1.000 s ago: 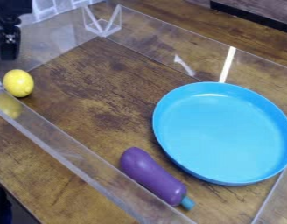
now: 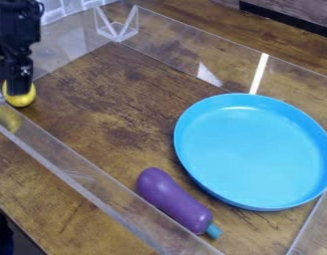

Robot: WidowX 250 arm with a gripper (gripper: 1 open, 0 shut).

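My dark gripper (image 2: 15,70) hangs at the upper left edge, open, its fingers lowered over a yellow egg-shaped object (image 2: 20,97), which it partly hides. Whether the fingers touch it cannot be told. A light blue plate (image 2: 251,151) lies on the right. A purple eggplant toy (image 2: 173,199) with a teal end lies at the bottom, left of and below the plate.
Clear plastic walls (image 2: 80,174) border the wooden work area along the lower left, back and right. The middle of the wooden surface (image 2: 120,115) is free.
My gripper has moved down and a little right from the top left corner, and now covers part of the yellow object, which was in full view before.
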